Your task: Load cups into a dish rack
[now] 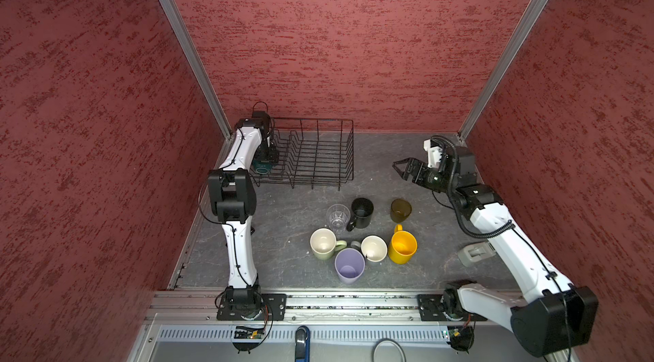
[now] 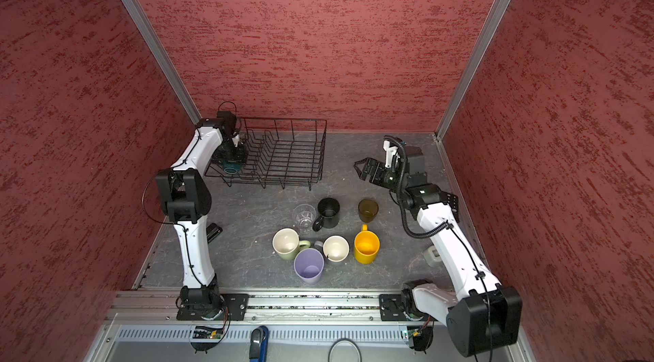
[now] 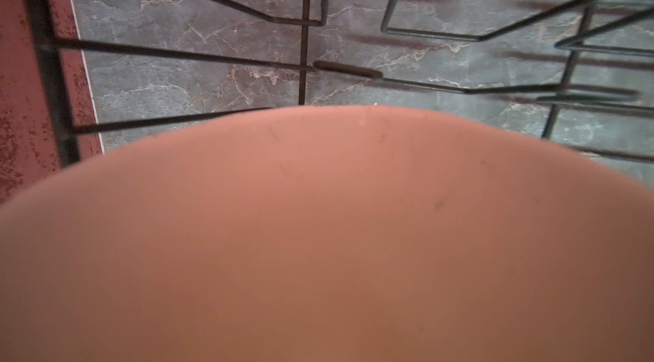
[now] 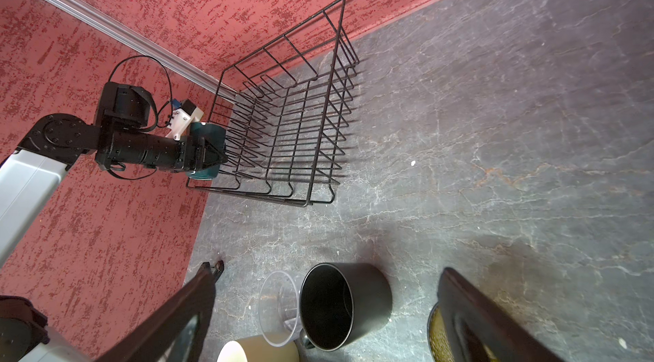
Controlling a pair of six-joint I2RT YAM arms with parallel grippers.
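At the left end of the black wire dish rack (image 1: 320, 151) sits a teal cup (image 4: 207, 131). My left gripper is at that cup, its fingers open and partly hidden by the rack wires. A curved salmon-coloured surface (image 3: 340, 239) fills the lower left wrist view and no finger shows there. My right gripper (image 1: 402, 168) hangs open and empty right of the rack. On the table stand a clear glass (image 1: 337, 217), a black mug (image 1: 362, 210), an amber glass (image 1: 400, 209), a pale green mug (image 1: 323, 243), a purple mug (image 1: 349, 264), a white mug (image 1: 374, 249) and a yellow mug (image 1: 402, 246).
Most of the rack's middle and right side is empty. Bare table (image 4: 477, 123) lies right of the rack and between it and the cups. A pale object (image 1: 475, 253) rests beside the right arm. Red walls enclose the back and sides.
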